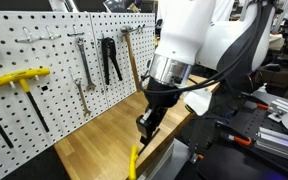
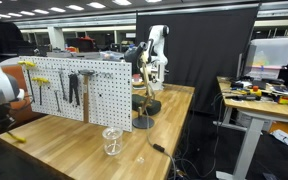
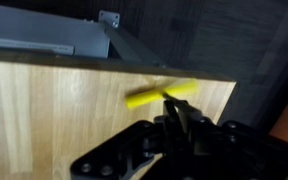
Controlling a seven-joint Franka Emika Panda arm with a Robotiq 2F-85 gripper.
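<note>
Low over the front edge of the wooden table (image 1: 102,135), my gripper (image 1: 144,130) is shut on a yellow-headed tool (image 1: 134,162). In the wrist view the yellow bar (image 3: 162,94) lies slantwise just past the fingertips of my gripper, near the table's edge. Exterior view 2 has the yellow piece (image 2: 16,137) at the left end of the table. Dark fingers hide the rest of the tool, and whether it touches the wood I cannot tell. A similar yellow-headed tool with a black handle (image 1: 32,103) hangs on the pegboard (image 1: 54,120).
Hand tools, among them a wrench (image 1: 85,65) and a wooden-handled hammer (image 1: 132,62), hang on the pegboard behind. A clear container (image 2: 112,141) stands farther along the table. Bare wood lies between it and my gripper.
</note>
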